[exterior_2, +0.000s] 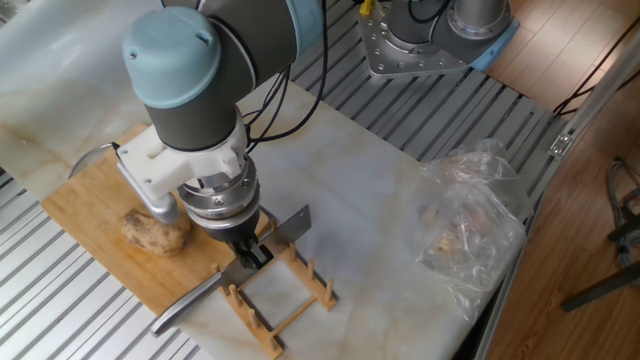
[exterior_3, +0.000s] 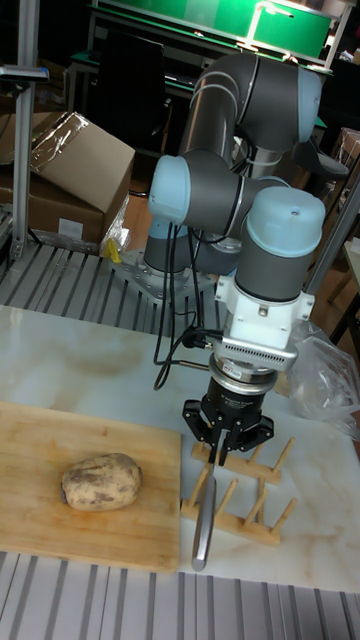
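A knife with a wide grey blade and a metal handle lies across the left side of a small wooden rack. My black gripper points down at the blade near the handle, its fingers appearing closed on both sides of it. In exterior view 3 the knife handle points toward the camera below the gripper. Whether the blade rests in the rack or hangs just over it is hard to tell. A brown potato lies on the wooden cutting board, left of the gripper.
A clear plastic bag with something inside lies at the table's right edge. The pale tabletop between rack and bag is clear. Another curved metal item shows at the board's far edge, partly hidden by the arm.
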